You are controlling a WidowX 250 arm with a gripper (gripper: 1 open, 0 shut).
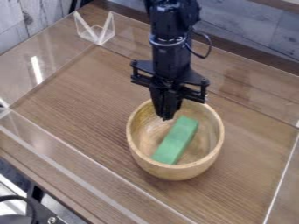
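Observation:
A wooden bowl (142,136) sits on the wooden table, right of centre. A green block (177,140) lies inside it, diagonally across its middle. My gripper (166,112) hangs from the top of the view over the bowl's back part, above and behind the green block. Its lower tip is dark and small, so I cannot tell how its fingers stand.
The table (76,114) is clear to the left and front. Raised clear plastic edges run along the back and right. A clear plastic object (96,28) is at the back left, and a black cable (17,206) off the table at the front left.

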